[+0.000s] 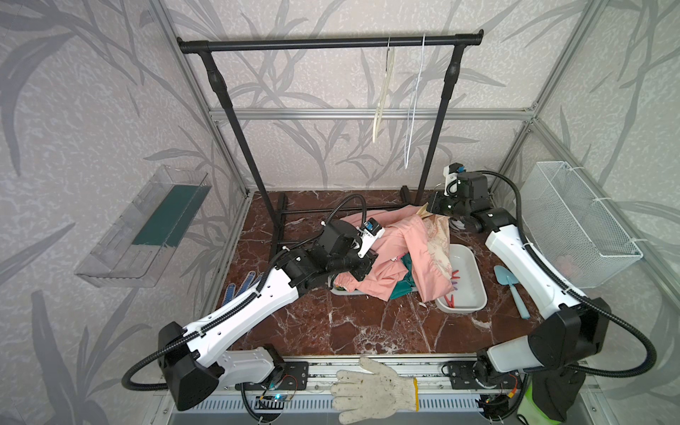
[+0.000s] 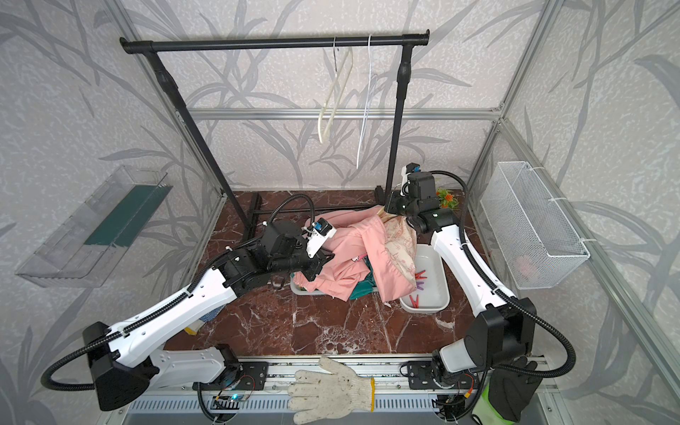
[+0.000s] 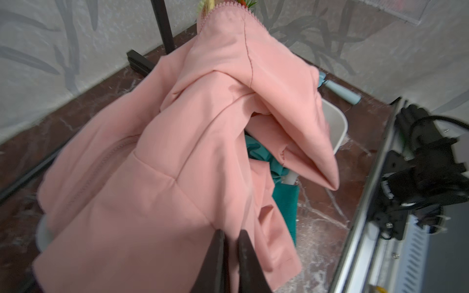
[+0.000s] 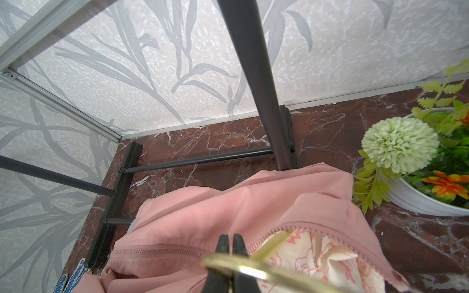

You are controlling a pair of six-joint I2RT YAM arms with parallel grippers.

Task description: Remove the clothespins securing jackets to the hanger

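Note:
A pink jacket (image 1: 389, 251) lies heaped on the table, with cream patterned lining (image 4: 312, 258) at its open zip. A gold-coloured hanger (image 4: 254, 268) sticks out at its neck. My right gripper is shut there; the hanger crosses the fingers, and whether it is pinched cannot be told. Over the jacket's left part, my left gripper is slightly open; pink cloth shows behind and through the narrow gap. Several red and purple clothespins (image 2: 420, 276) lie in a white tray (image 2: 440, 294). No clothespin is plainly visible on the jacket.
Teal cloth (image 1: 403, 283) pokes out beneath the jacket. Two empty hangers (image 1: 382, 99) hang from the black rack (image 1: 304, 44). A flower pot (image 4: 430, 195) stands right of the jacket, and a blue scoop (image 1: 511, 283) lies beside the tray. A white glove lies on the rail at the front of the table.

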